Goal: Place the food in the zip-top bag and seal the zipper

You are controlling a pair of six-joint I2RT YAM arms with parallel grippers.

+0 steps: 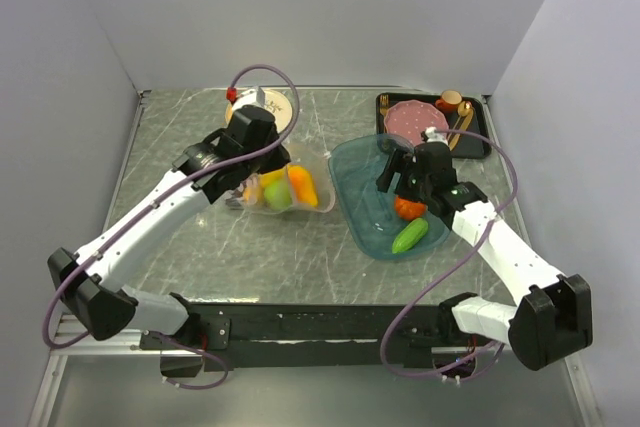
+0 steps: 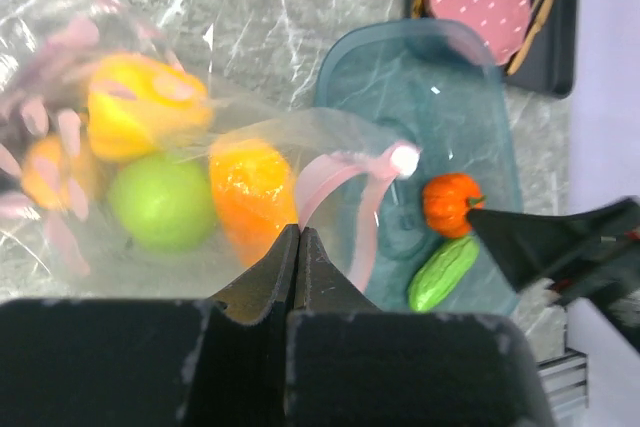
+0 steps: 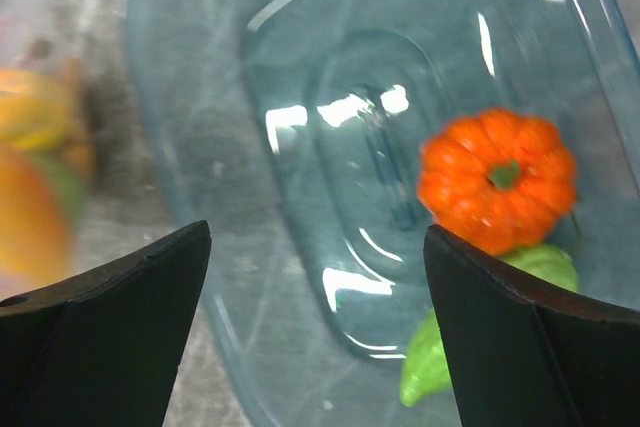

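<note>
The clear zip top bag (image 2: 255, 127) lies open on the left of the table, with a green round food (image 2: 162, 202), a yellow pepper (image 2: 145, 107), an orange-yellow long food (image 2: 250, 187) and a small orange one inside. My left gripper is shut at the bag's mouth, the pink zip strip (image 2: 335, 169) running to its fingertips. An orange pumpkin (image 3: 497, 177) and a green cucumber (image 3: 430, 357) lie in the blue bin (image 1: 352, 209). Above that bin my right gripper stands open and empty, up and left of the pumpkin.
At the back right, a black tray (image 1: 478, 147) bears a pink plate (image 1: 410, 119), a cup and cutlery. A round wooden board (image 1: 280, 105) sits behind the left gripper. The front left of the table is clear.
</note>
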